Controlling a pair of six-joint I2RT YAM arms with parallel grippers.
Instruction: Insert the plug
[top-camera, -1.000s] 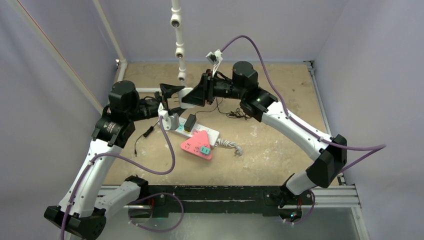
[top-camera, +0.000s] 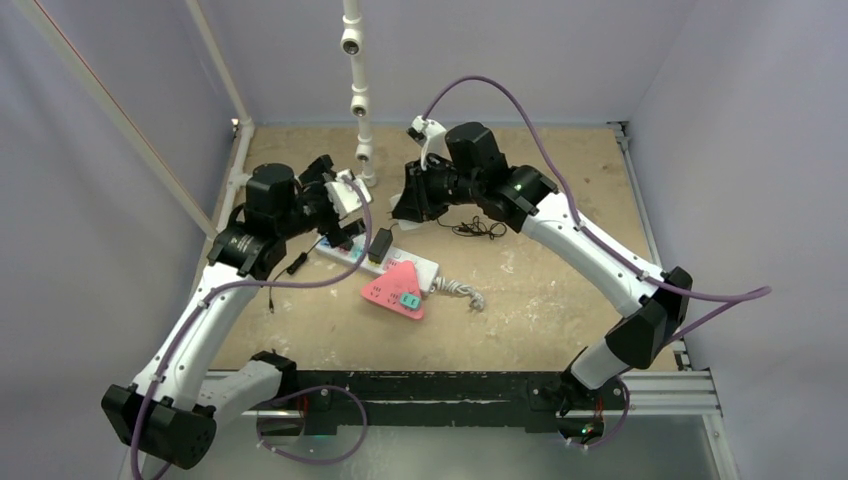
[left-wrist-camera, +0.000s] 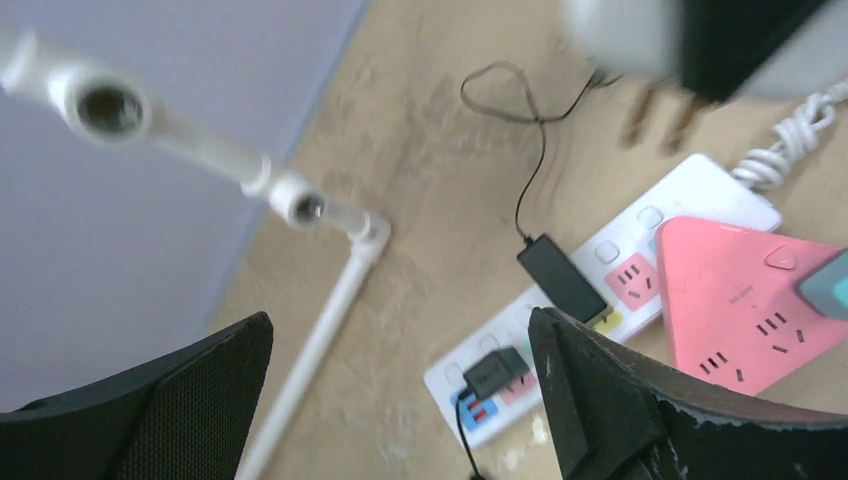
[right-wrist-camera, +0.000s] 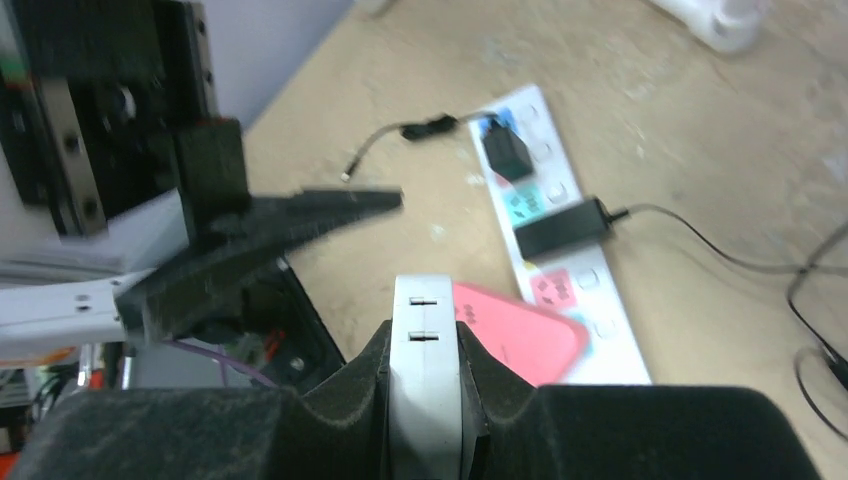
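My right gripper (top-camera: 410, 200) is shut on a white plug (right-wrist-camera: 425, 370), which stands upright between the fingers in the right wrist view; blurred prongs show at the top of the left wrist view. My left gripper stands open and empty, left of the plug and above a white power strip (left-wrist-camera: 625, 230), which carries black adapters (left-wrist-camera: 560, 278). A pink triangular strip (top-camera: 385, 292) with a teal plug (top-camera: 409, 300) lies against the white strip's near side.
A white pipe post with cameras (top-camera: 357, 100) rises at the back. A coiled black cable (top-camera: 478, 228) and a white cord (top-camera: 460, 292) lie right of the strips. The right of the board is clear.
My left gripper has pulled away from the plug and turned. My right gripper has shifted slightly rightward and toward the front with the plug.
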